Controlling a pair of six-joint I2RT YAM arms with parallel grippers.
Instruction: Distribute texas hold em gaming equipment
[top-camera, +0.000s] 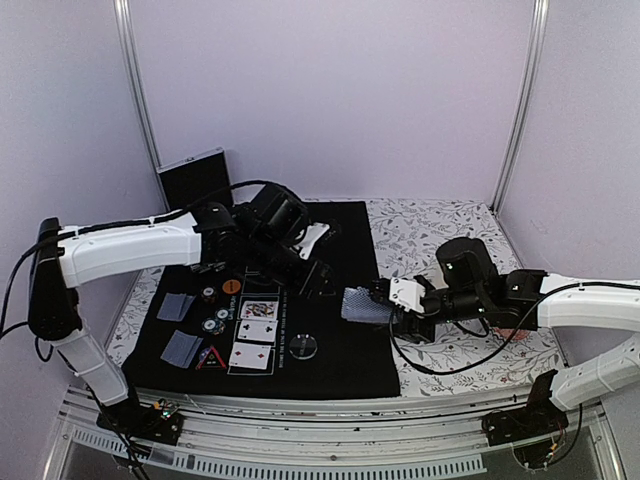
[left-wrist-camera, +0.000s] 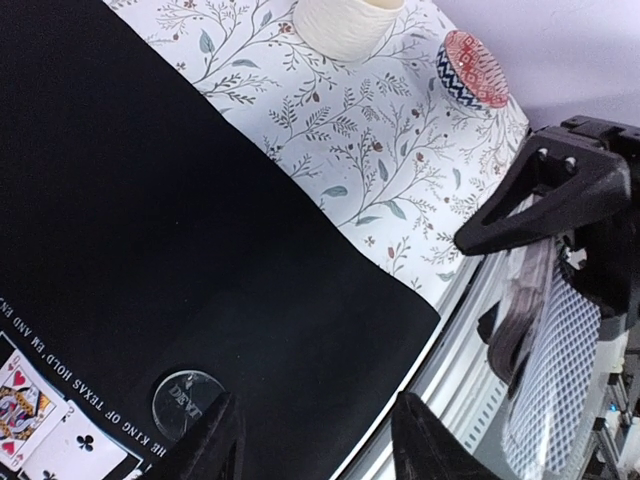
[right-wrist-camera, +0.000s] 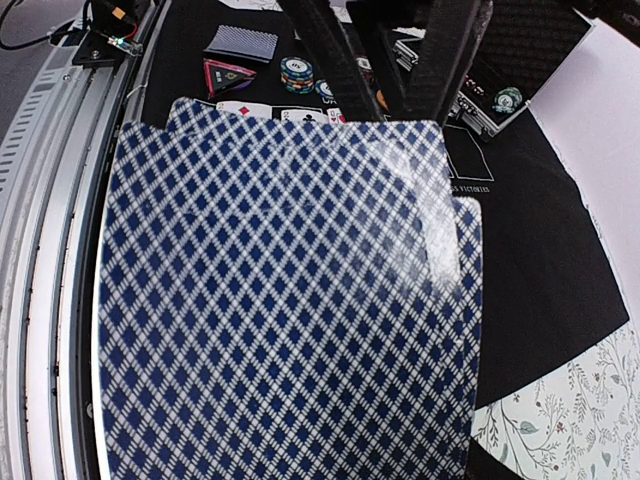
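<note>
Blue-and-white patterned playing cards (top-camera: 366, 306) are over the right side of the black mat (top-camera: 340, 370), with my right gripper (top-camera: 384, 298) part open around them. Seen from the right wrist, these cards (right-wrist-camera: 290, 300) fill most of the picture, slightly fanned, and hide part of the fingers (right-wrist-camera: 446, 60). To their left, over the mat, is my left gripper (top-camera: 324, 264), with a clear gap and no card between its fingers. Two piles of blue-backed cards, the upper pile (top-camera: 176, 306) and the lower pile (top-camera: 182, 349), lie at the mat's left side.
Face-up cards (top-camera: 257, 332) lie in a column at mid-mat, with chip stacks (top-camera: 215, 322) beside them. A clear round dealer disc (top-camera: 303, 346) rests to their right. At the back left stands an open case (top-camera: 196, 180). A white cup (left-wrist-camera: 345, 25) and a patterned bowl (left-wrist-camera: 472, 70) stand on the floral cloth.
</note>
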